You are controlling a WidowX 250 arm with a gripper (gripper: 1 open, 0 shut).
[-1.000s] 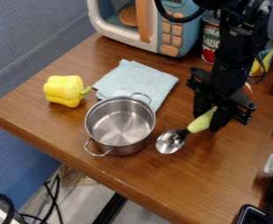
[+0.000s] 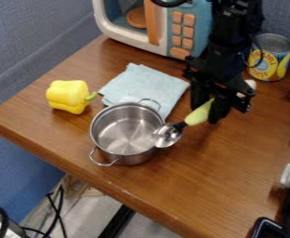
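Observation:
My gripper [image 2: 214, 100] is shut on the pale yellow-green handle of a metal spoon [image 2: 166, 135], held angled down to the left. The spoon's bowl is at the right rim of a two-handled steel pot [image 2: 120, 134]; whether they touch I cannot tell. A folded light-blue cloth [image 2: 140, 85] lies behind the pot.
A yellow pepper [image 2: 68, 96] sits at the left. A toy microwave [image 2: 148, 20] stands at the back, a can [image 2: 270, 58] at the back right. Dark and white objects line the right edge. The wooden table [image 2: 191, 191] is bare at the front right.
The gripper and spoon have moved up and left, bringing the spoon's bowl from the bare table to the pot's rim.

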